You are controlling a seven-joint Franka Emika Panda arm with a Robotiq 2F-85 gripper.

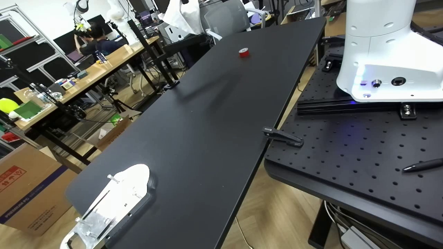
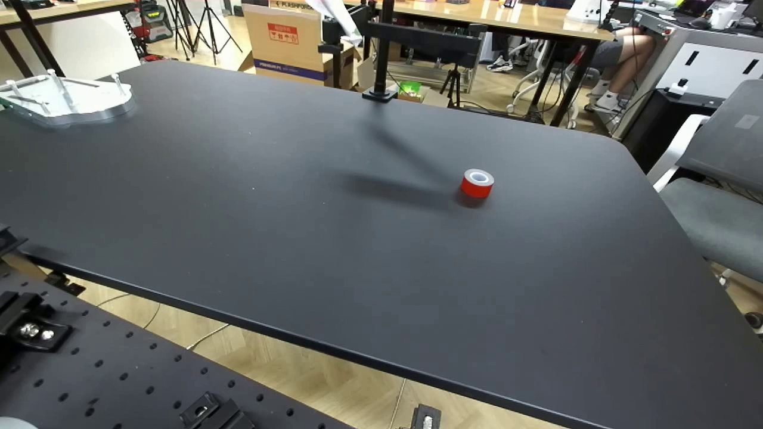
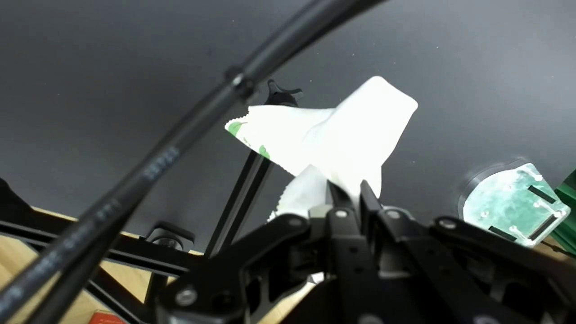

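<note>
A white sheet with green marks on one edge, cloth or paper, hangs in loose folds from my gripper. The wrist view shows the sheet (image 3: 372, 121) pinched between the shut fingers, high over the black table. In exterior view 1 the hanging sheet (image 1: 183, 17) is at the top edge, and the gripper itself is out of that frame. Exterior view 2 catches only a lower corner of the sheet (image 2: 341, 15), near the table's far side. A roll of red tape (image 2: 477, 183) stands alone on the table.
A white fixture plate with pegs (image 1: 120, 197) occupies one end of the black table (image 1: 195, 124). A black post with a crossbar (image 2: 386, 50) rises at the table's far edge, close to the sheet in view. The table's middle is clear.
</note>
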